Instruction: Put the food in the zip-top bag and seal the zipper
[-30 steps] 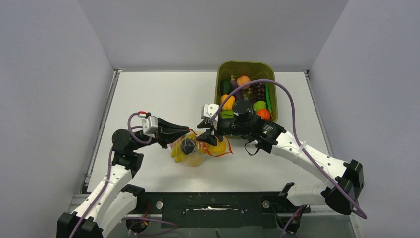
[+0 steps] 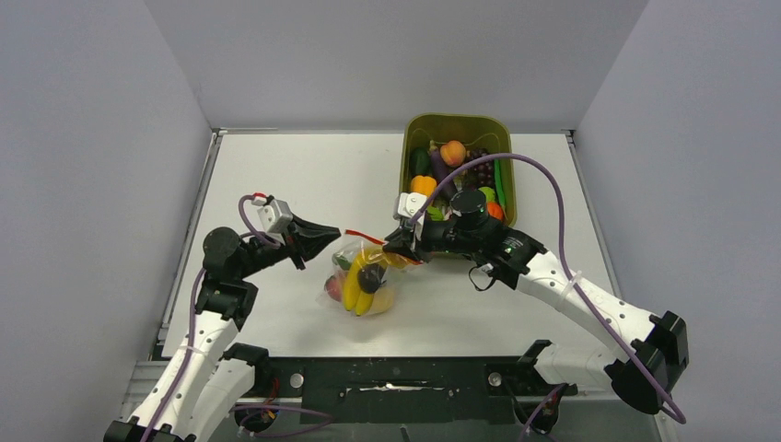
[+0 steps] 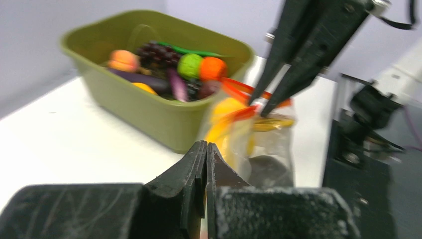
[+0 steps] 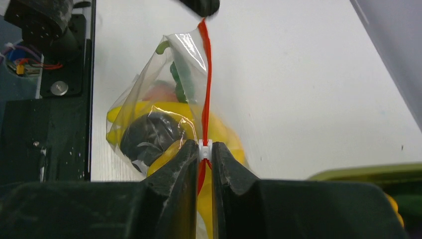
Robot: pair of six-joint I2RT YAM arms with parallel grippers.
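The clear zip bag hangs at mid-table with yellow bananas, a dark round item and other food inside. Its red zipper strip runs along the top. My right gripper is shut on the small white slider, with red strip extending to both sides. My left gripper is shut with nothing visible between its fingers. In the top view, this left gripper points at the strip's left end, a small gap away.
The green bin stands behind the right gripper, full of toy produce, including an orange and an eggplant. White table surface lies clear at the back left.
The right gripper, open around the strip a second ago, has shut and shifted right, drawing the bag along. The left gripper has moved slightly left, and the strip's left end now stands apart from it.
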